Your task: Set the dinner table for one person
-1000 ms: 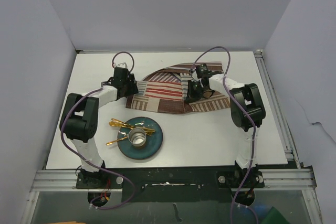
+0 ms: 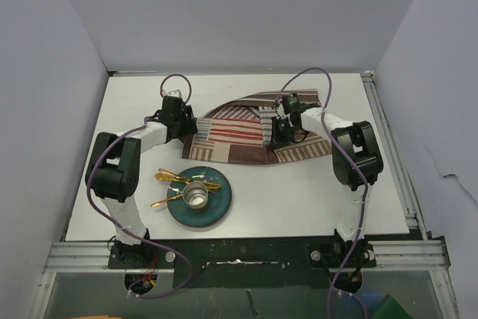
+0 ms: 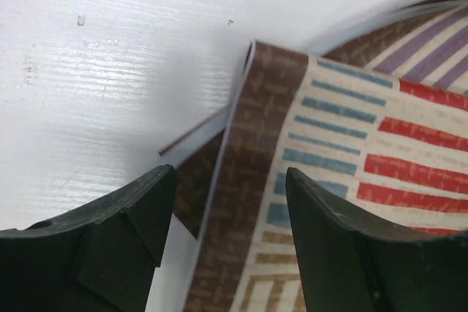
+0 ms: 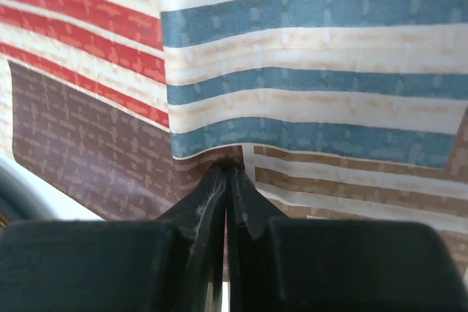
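A striped placemat (image 2: 233,131) in brown, cream, red and blue-grey lies partly folded across the middle of the table. At its left end, my left gripper is open above the brown border; its fingers stand apart, with nothing gripped. My right gripper is shut on the placemat, pinching cloth at a crease beside the blue-striped fold. On the table's front left, a dark teal plate (image 2: 188,217) carries a metal cup (image 2: 196,196) and gold cutlery (image 2: 169,175).
Bare white table (image 2: 299,199) extends in front of the placemat and to the right of the plate. A strip of the placemat's brown border (image 2: 302,95) lies at the back right. Grey walls enclose the table.
The left gripper is nearly still. Plate, cup and cutlery have not moved.
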